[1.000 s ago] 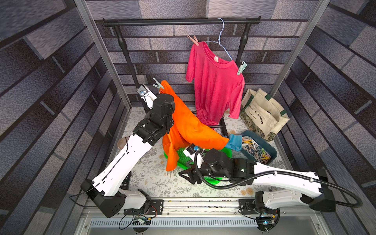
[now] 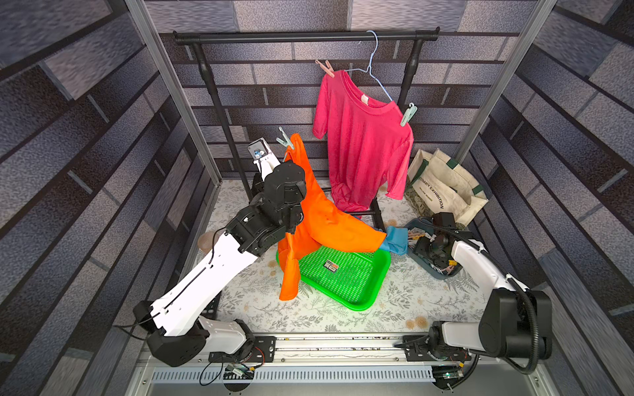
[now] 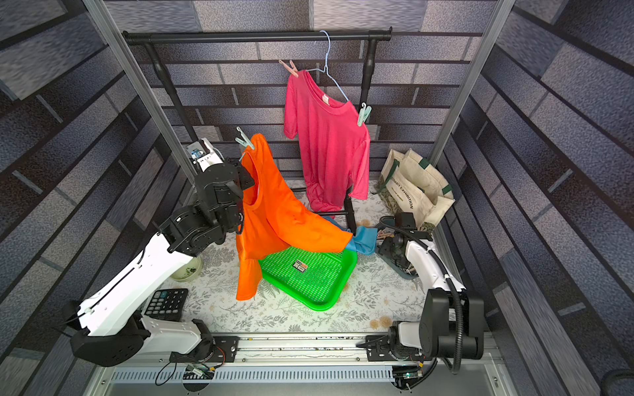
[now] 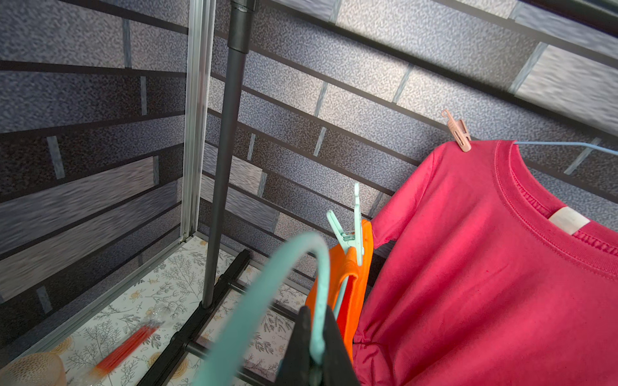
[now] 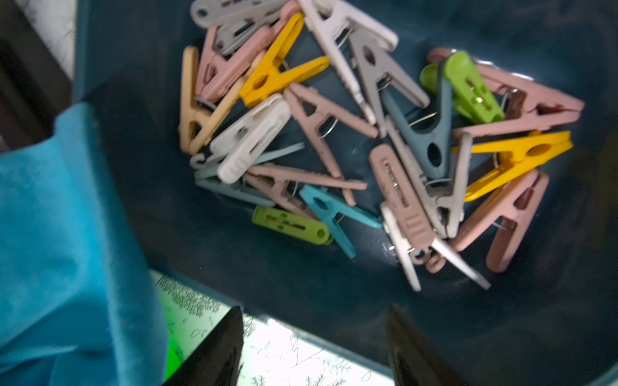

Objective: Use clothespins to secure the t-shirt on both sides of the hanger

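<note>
An orange t-shirt (image 2: pixel 310 217) hangs from a light-teal hanger (image 4: pixel 320 283), whose hook is pinched in my left gripper. A mint clothespin (image 4: pixel 351 238) grips one shoulder of this shirt, at the far side in the left wrist view. The other shoulder is hidden behind my left arm in the top left view. My right gripper points down at the dark blue bin (image 5: pixel 212 270), its fingers apart with nothing between them. Loose clothespins of several colours, among them a pink one (image 5: pixel 402 193) and a yellow one (image 5: pixel 276 70), lie in the bin.
A pink t-shirt (image 2: pixel 363 138) hangs on the black rack (image 2: pixel 303 37) with clothespins at both shoulders. Blue cloth (image 2: pixel 396 239) lies by the bin's left side. A green tray (image 2: pixel 356 297) is below the orange shirt; a tote bag (image 2: pixel 442 191) stands behind the bin.
My right arm has swung from over the green tray to above the bin at the right. My left arm has shifted slightly rightward, carrying the hanger and orange shirt with it.
</note>
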